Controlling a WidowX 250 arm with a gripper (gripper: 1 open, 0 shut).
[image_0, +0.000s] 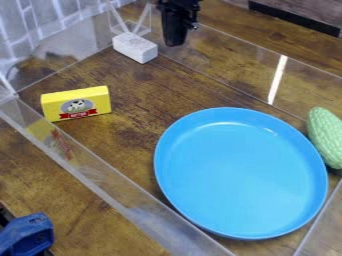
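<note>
The black gripper (175, 30) hangs at the top centre, over the back of the wooden board, just right of a white block (135, 46). Its fingers are small and dark, and nothing shows between them; it looks shut. A yellow butter box (75, 103) lies on the left. A large blue plate (241, 172) fills the lower right, with a green corn-like object (325, 137) beside it at the right edge.
Clear plastic walls (114, 185) edge the wooden surface (147, 100). A blue object (24, 237) sits outside at the bottom left. The middle of the board is bare.
</note>
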